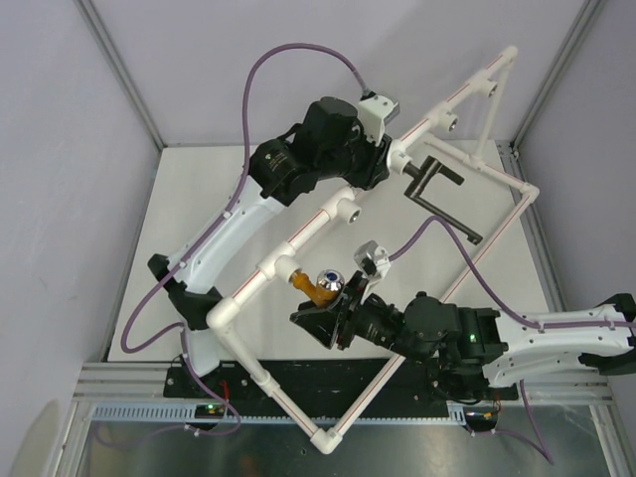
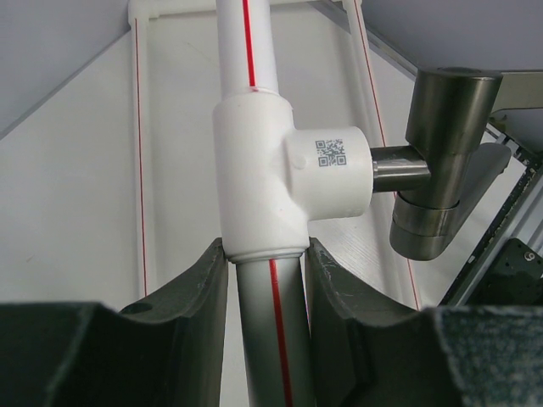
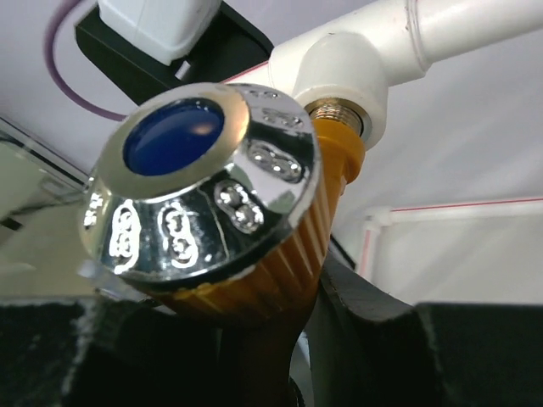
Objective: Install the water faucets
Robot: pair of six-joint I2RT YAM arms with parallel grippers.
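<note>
A white PVC pipe frame (image 1: pixel 238 298) slants across the top view with several tee sockets. My left gripper (image 1: pixel 378 159) is at its upper middle, around the pipe (image 2: pixel 276 331) beside a tee (image 2: pixel 263 178) with a dark metal faucet (image 2: pixel 437 153) fitted; how far its fingers are closed is hard to see. My right gripper (image 1: pixel 338 313) is shut on an orange faucet (image 1: pixel 313 288) with a chrome knob and blue cap (image 3: pixel 170 140). The faucet's orange end meets the threaded socket (image 3: pixel 335 110) of the lower-left tee; some thread shows.
Empty tee sockets (image 1: pixel 348 210) run along the same pipe. The frame stands over a white board (image 1: pixel 189 179), with walls and metal rails around it. Purple cables loop over both arms.
</note>
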